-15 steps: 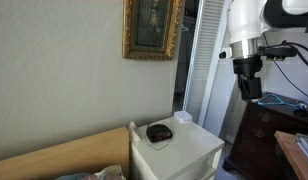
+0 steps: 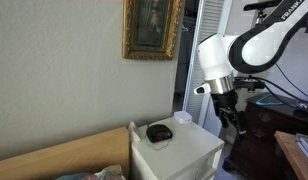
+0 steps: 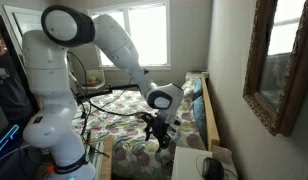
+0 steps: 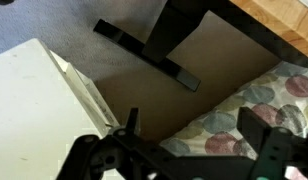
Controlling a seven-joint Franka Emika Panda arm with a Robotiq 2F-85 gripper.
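Note:
My gripper hangs open with nothing between its fingers, which stand wide apart at the bottom of the wrist view. In exterior view 1 the same gripper (image 2: 232, 122) is in the air to the right of a white cabinet (image 2: 179, 158). A dark, rounded object (image 2: 159, 133) with a cord lies on the cabinet top, and a small white box (image 2: 186, 117) sits behind it to the right. Beneath the gripper, the wrist view shows bare floor between the white cabinet (image 4: 39, 110) and patterned bedding (image 4: 224, 130).
A wooden tabletop (image 4: 279, 20) on a black metal leg (image 4: 174, 30) with a long foot borders the floor space. A dark chest of drawers (image 2: 256, 135) stands behind the arm. The bed's wooden headboard (image 2: 64, 160) runs along the wall, and a framed picture (image 2: 151, 28) hangs above the white cabinet.
The arm has moved left and lower in exterior view 1, bringing the gripper closer to the white cabinet. The things on the cabinet have stayed put.

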